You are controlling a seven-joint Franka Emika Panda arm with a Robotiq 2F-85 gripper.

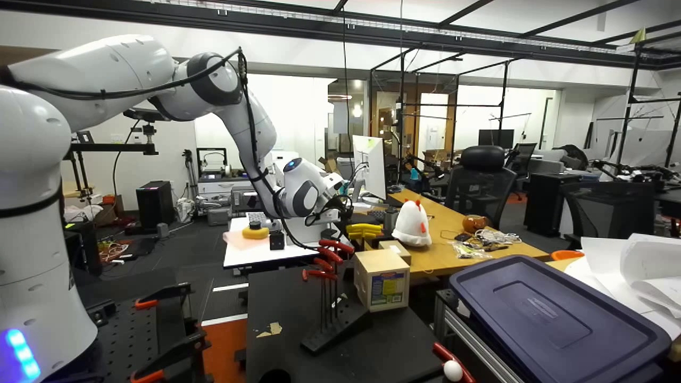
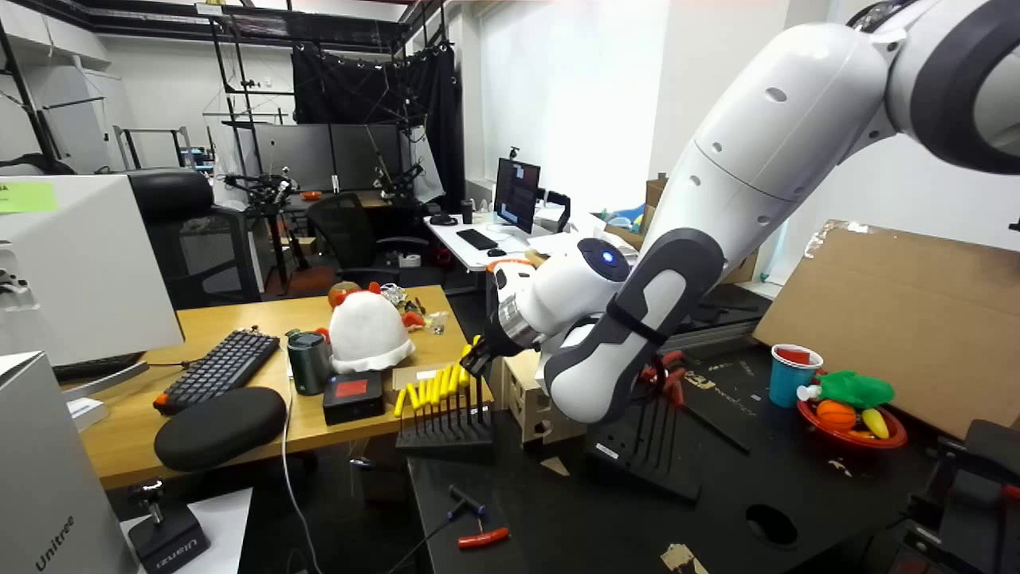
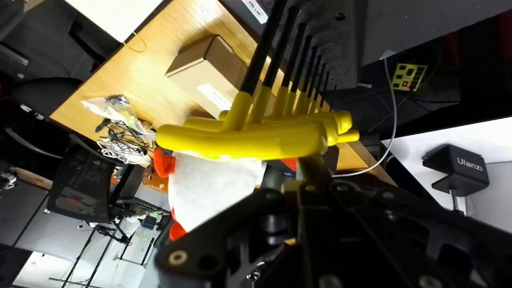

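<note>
Yellow T-handled hex keys (image 2: 437,387) stand in a row in a black holder (image 2: 445,435) at the table's edge. My gripper (image 2: 475,359) is beside the row's right end, shut. Seen from the wrist, the nearest yellow handle (image 3: 242,141) lies across the view, and my fingers (image 3: 314,173) are close to its right end. Whether they touch it I cannot tell; nothing clearly shows between them. Red-handled hex keys (image 1: 329,258) fill a second black holder (image 1: 335,326). A pale wooden box (image 1: 381,281) sits between the two holders.
On the wooden desk (image 1: 447,223) are a white plush (image 1: 412,223) and a small cardboard box (image 1: 396,250). A loose red handle (image 2: 483,537) lies near the black table's front edge. A red bowl (image 2: 851,421) and blue cup (image 2: 795,373) stand farther right.
</note>
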